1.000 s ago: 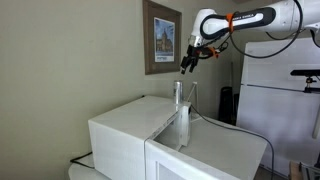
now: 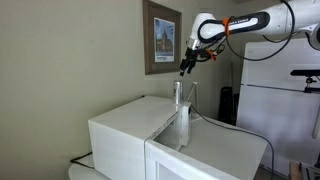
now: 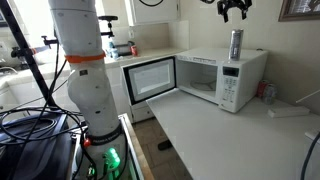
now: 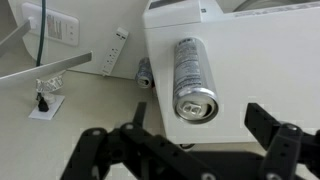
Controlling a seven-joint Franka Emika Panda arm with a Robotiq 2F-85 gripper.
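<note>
A silver can [image 4: 193, 80] stands upright on top of a white microwave [image 3: 210, 55], near the front corner above its control panel. In exterior view 2 the same can [image 3: 236, 44] rises from that corner. My gripper is open, its two dark fingers wide apart at the bottom of the wrist view, with the can's top showing between and beyond them. In both exterior views the gripper [image 3: 233, 16] hangs above the can, apart from it and with nothing in its grip.
The microwave door [image 2: 185, 165] stands open. Behind the microwave, another can [image 4: 145, 73] and a power strip [image 4: 115, 50] lie low near the wall. A framed picture [image 2: 162, 38] hangs nearby. Much of the white tabletop [image 3: 190, 130] is bare.
</note>
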